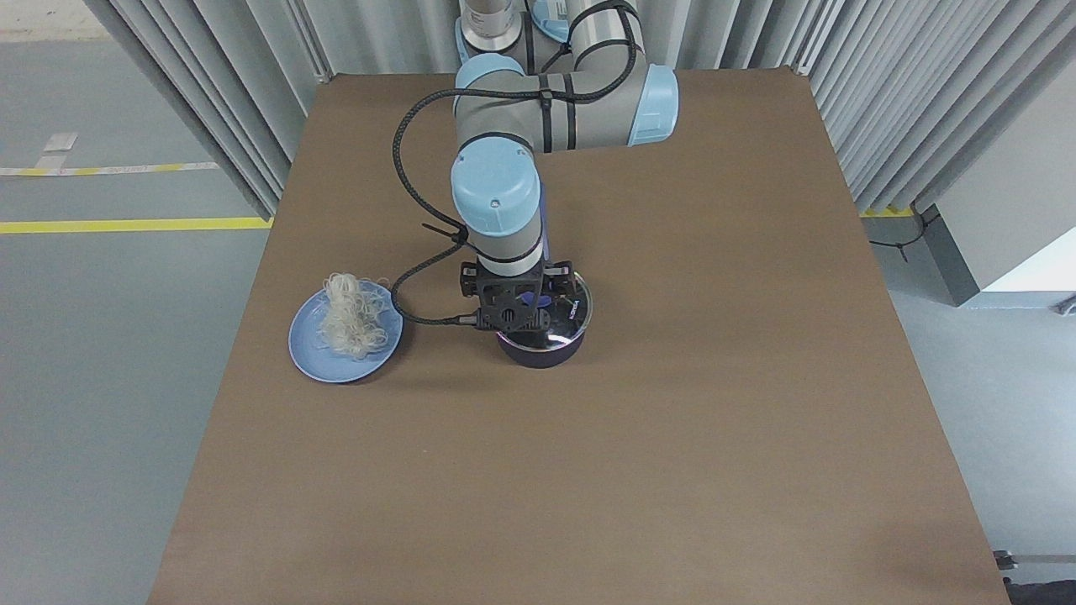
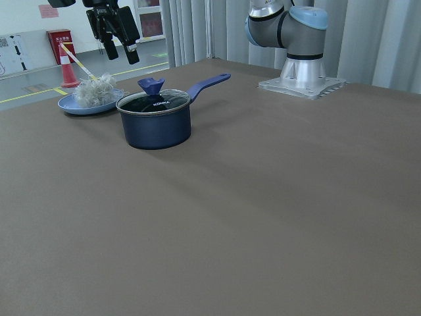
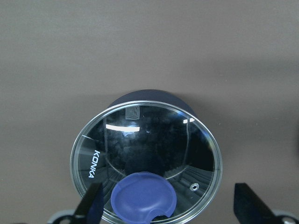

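A dark blue saucepan [image 2: 156,131] with a glass lid [image 3: 145,140] and blue knob [image 3: 142,198] stands on the table, its long handle [image 2: 210,81] toward the back. My gripper [image 2: 122,56] hangs above the pan, open; in the wrist view its fingertips [image 3: 247,200] lie either side of and just beyond the knob, with nothing between them. In the front view the gripper and arm hide much of the lid. A light blue plate [image 1: 313,358] with white noodle-like strands [image 1: 348,318] lies left of the pan.
The brown table [image 1: 656,454] is clear in front and to the right of the pan. The robot base [image 2: 302,82] stands at the back edge, before a grey curtain.
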